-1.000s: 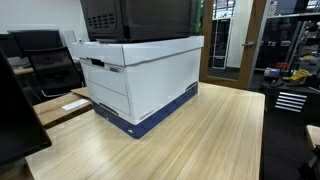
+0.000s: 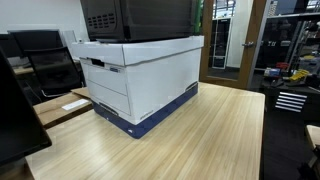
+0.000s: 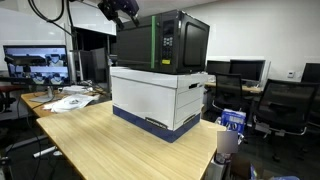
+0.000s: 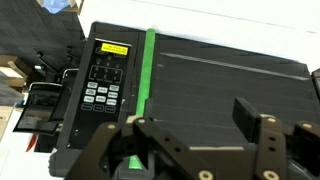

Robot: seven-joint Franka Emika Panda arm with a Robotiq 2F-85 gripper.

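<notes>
A black microwave (image 3: 190,45) rests on a white box with a blue base. Its front fills much of the wrist view, with a keypad (image 4: 103,85) and yellow label on the left and the dark door (image 4: 220,90) on the right. A green vertical strip (image 4: 146,75) runs between keypad and door. My gripper faces this front, its fingers apart with nothing seen between them. In exterior view 2 the gripper (image 3: 126,12) hangs near the microwave's upper front corner. Exterior view 1 shows only the microwave's lower part (image 2: 140,18) and no gripper.
The white box (image 2: 150,78) with its blue base (image 2: 125,125) stands on a wooden table (image 2: 200,135). Bare tabletop lies in front of it. Office chairs (image 3: 285,105) and a white cup-like object (image 3: 228,142) are beyond the table. Papers (image 3: 72,103) lie on another desk.
</notes>
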